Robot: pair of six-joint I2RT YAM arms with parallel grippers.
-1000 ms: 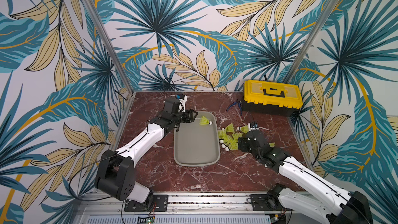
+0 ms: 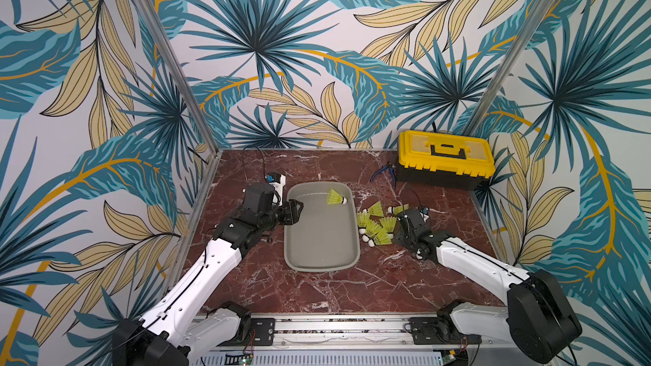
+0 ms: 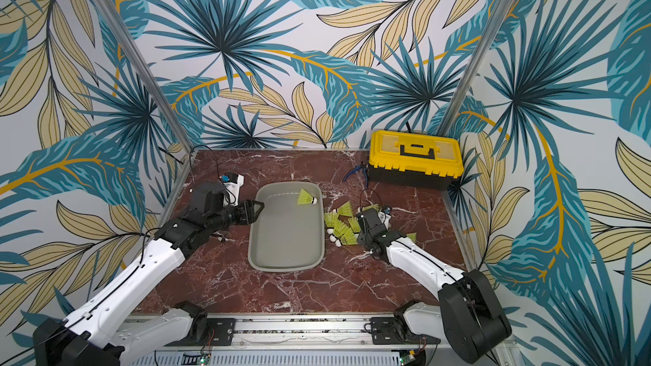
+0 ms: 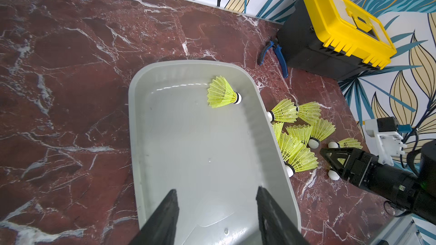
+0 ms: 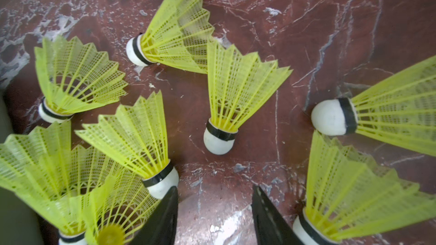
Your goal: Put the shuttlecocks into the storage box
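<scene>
The grey tray (image 4: 204,145) holds one yellow shuttlecock (image 4: 221,91) at its far right. A pile of several yellow shuttlecocks (image 2: 373,227) lies on the marble table right of it. My left gripper is open above the tray's left side with nothing between its fingers. My right gripper is part open just over the pile, its gap empty; shuttlecocks surround it in the right wrist view, one (image 5: 220,140) beyond the fingertips.
A closed black toolbox with yellow lid (image 2: 444,156) stands at back right, blue pliers (image 2: 381,175) beside it. The back-left table is clear.
My left gripper has drawn back leftward from over the tray's far end. My right arm has shifted slightly and settled lower among the pile. The shuttlecocks look unmoved.
</scene>
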